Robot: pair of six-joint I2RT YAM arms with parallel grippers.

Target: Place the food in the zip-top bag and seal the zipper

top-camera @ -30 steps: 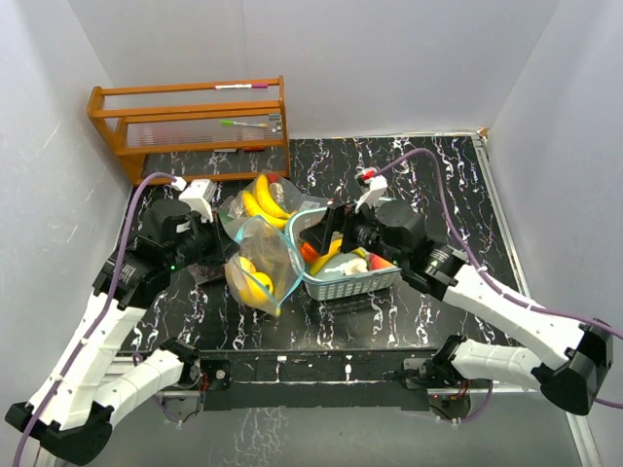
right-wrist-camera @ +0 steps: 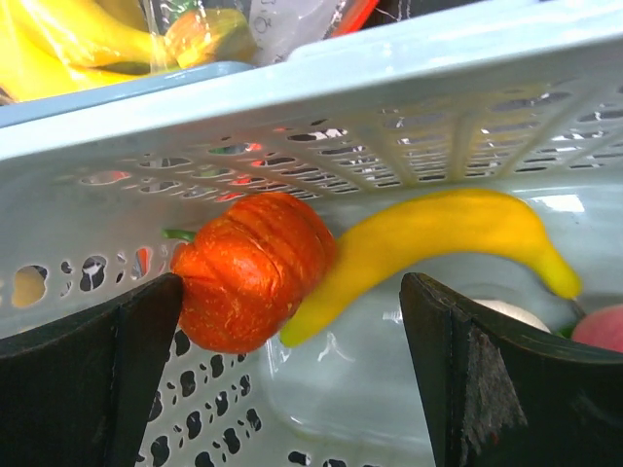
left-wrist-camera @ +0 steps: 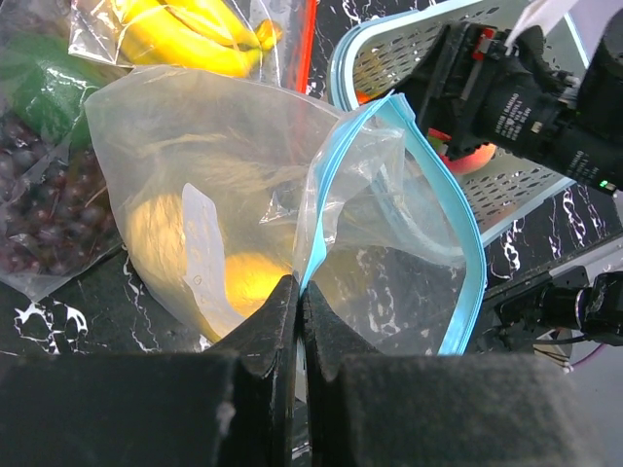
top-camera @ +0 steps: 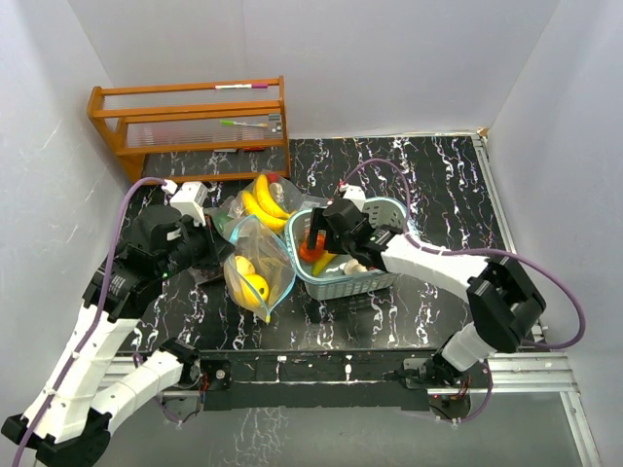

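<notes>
An open zip bag (left-wrist-camera: 146, 136) with a blue zipper holds yellow food (top-camera: 255, 285). My left gripper is shut on the bag's zipper edge. My right gripper is open, down in the plastic basket (top-camera: 355, 284), its fingers either side of an orange pepper-like item (right-wrist-camera: 248, 268) and a yellow banana-shaped item (right-wrist-camera: 428, 229). A pale item and a pink item (right-wrist-camera: 599, 331) lie beside them, partly hidden by the finger.
Filled bags with bananas (left-wrist-camera: 195, 39) and grapes (left-wrist-camera: 44, 214) lie behind and left of the open bag. A wooden rack (top-camera: 195, 112) stands at the back left. The counter's back right is clear.
My right arm has swung round and its gripper has moved down into the basket. The left gripper has hardly moved.
</notes>
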